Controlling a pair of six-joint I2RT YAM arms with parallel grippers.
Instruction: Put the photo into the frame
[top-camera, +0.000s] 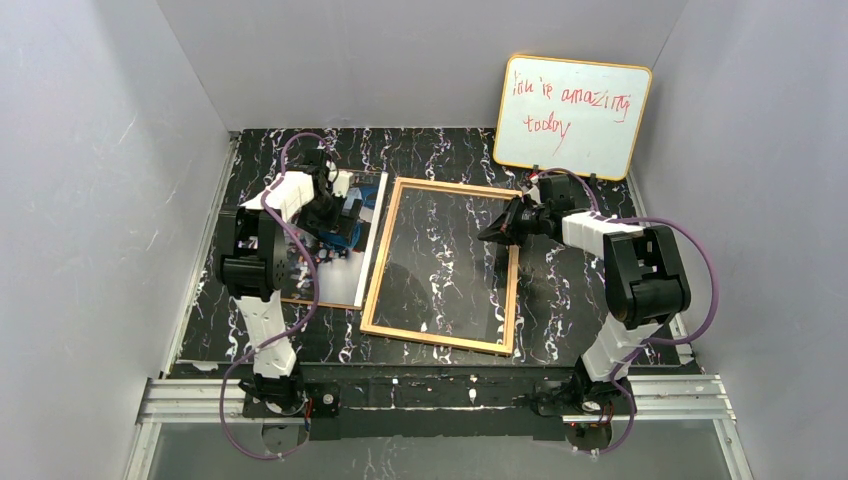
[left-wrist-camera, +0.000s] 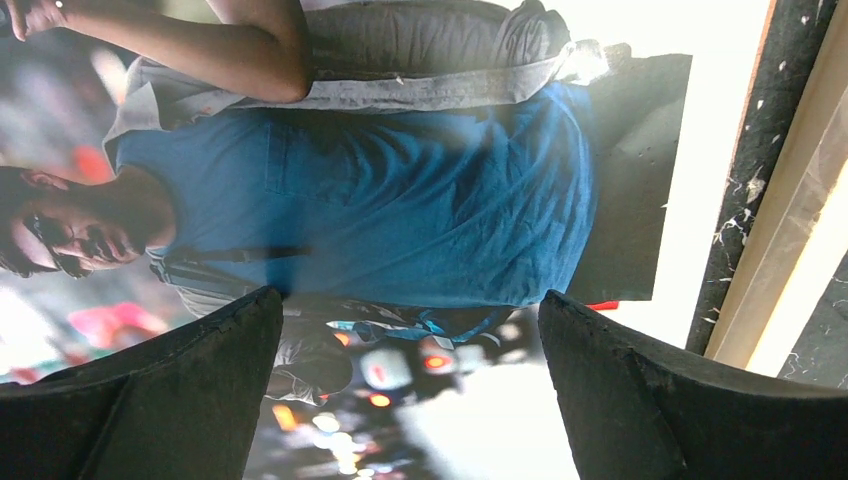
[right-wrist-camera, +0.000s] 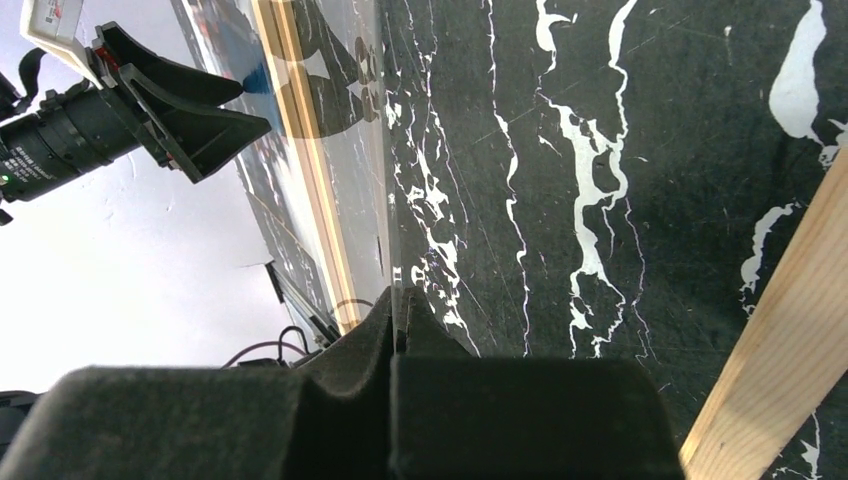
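Note:
The photo (top-camera: 340, 275) of a person in a blue shirt lies flat at the left, a white strip along its right side. Over it my left gripper (top-camera: 345, 225) hangs open; in the left wrist view its fingers (left-wrist-camera: 190, 380) stand wide apart with only the picture beneath. Beside the photo lies the wooden frame (top-camera: 380, 262), its inside showing dark marble. My right gripper (top-camera: 490, 238), above the frame's right bar, is shut on a clear sheet (right-wrist-camera: 362, 200), whose edge runs between its fingertips in the right wrist view. In the top view the sheet's outline is hard to make out.
A whiteboard (top-camera: 573, 118) with red writing leans against the back wall, behind my right arm. A narrow strip of marble separates photo and frame in the left wrist view. Bare marble (top-camera: 550, 310) shows right of the frame.

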